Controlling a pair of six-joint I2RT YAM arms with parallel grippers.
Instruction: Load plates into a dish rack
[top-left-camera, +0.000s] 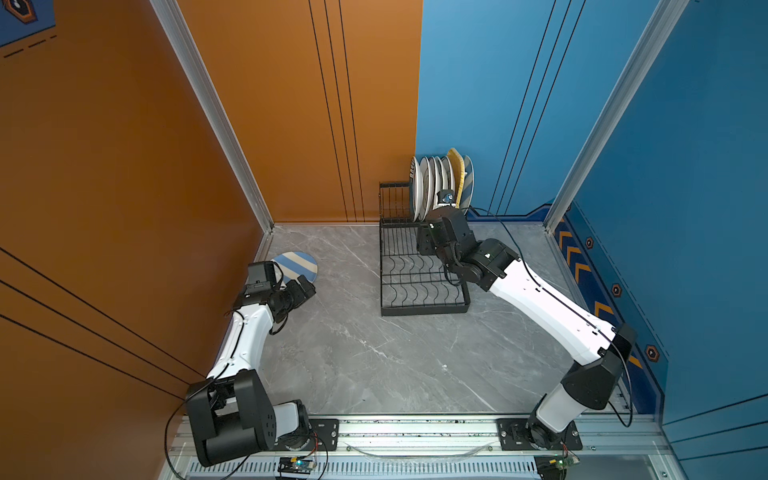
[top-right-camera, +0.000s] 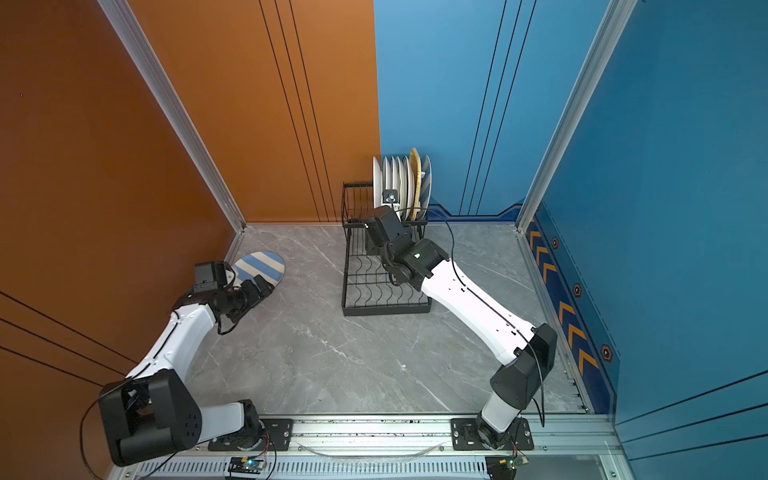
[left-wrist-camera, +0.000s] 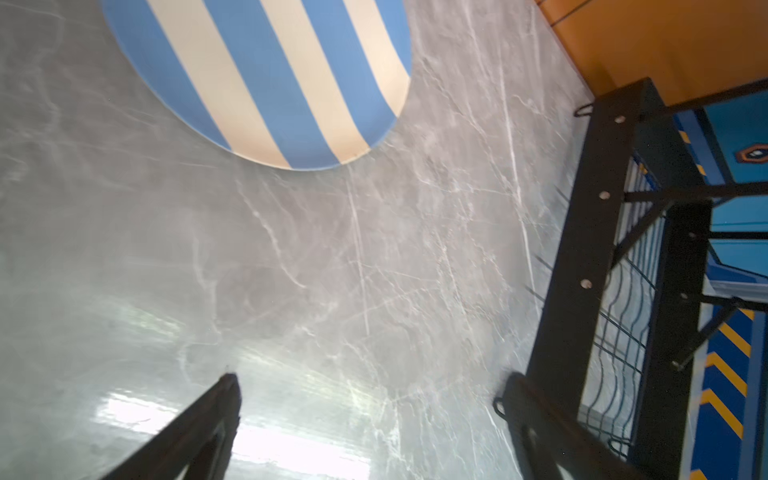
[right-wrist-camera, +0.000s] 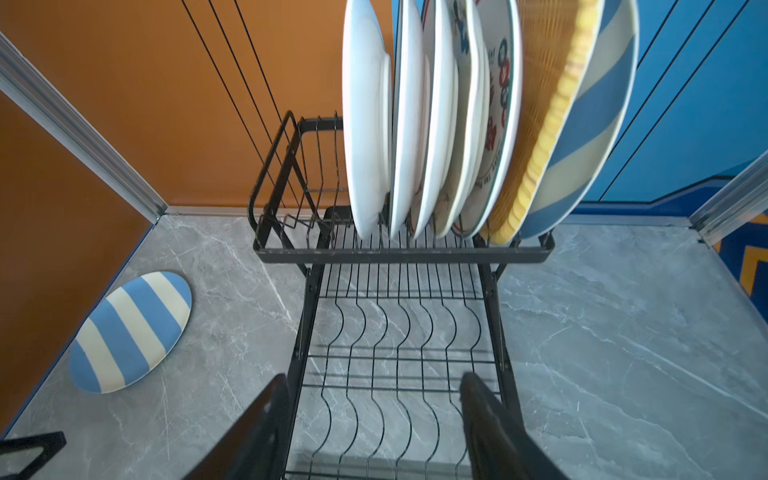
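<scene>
A blue-and-cream striped plate (top-left-camera: 299, 262) lies on the table at the left, also in the left wrist view (left-wrist-camera: 264, 72). Several plates (right-wrist-camera: 364, 120) stand upright in the top tier of the black dish rack (right-wrist-camera: 400, 254), white ones left, yellow and striped ones right; the lower tier is empty. My left gripper is open, low beside the lying plate, nothing between its fingers. My right gripper hangs over the rack in front of the plates, fingers apart with nothing between them.
Orange and blue walls enclose the table (top-left-camera: 360, 360). The front middle and the area right of the rack are clear. The top tier's left end holds no plates.
</scene>
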